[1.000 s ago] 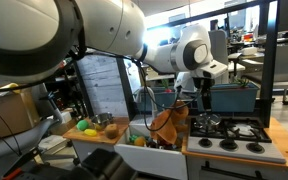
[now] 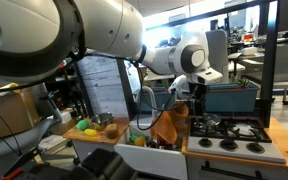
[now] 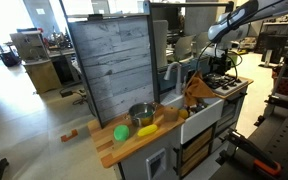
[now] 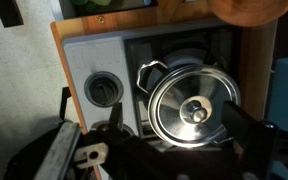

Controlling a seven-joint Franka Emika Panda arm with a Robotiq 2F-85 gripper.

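Note:
A silver pot with a shiny metal lid and a round knob fills the middle of the wrist view, sitting on the stove. My gripper is above it, its dark fingers spread apart with the lid visible between and beyond them. From the side, the gripper points down over the left part of the stove. Whether the fingertips touch the lid cannot be told. In the far view the arm's white end is small, and the pot is hard to make out.
An orange cloth hangs by the sink, left of the stove. Stove knobs line one side. A metal pot, a green item and yellow items rest on the left counter.
Over the last second my gripper has come down slightly, closer to the stove top. Everything else looks the same.

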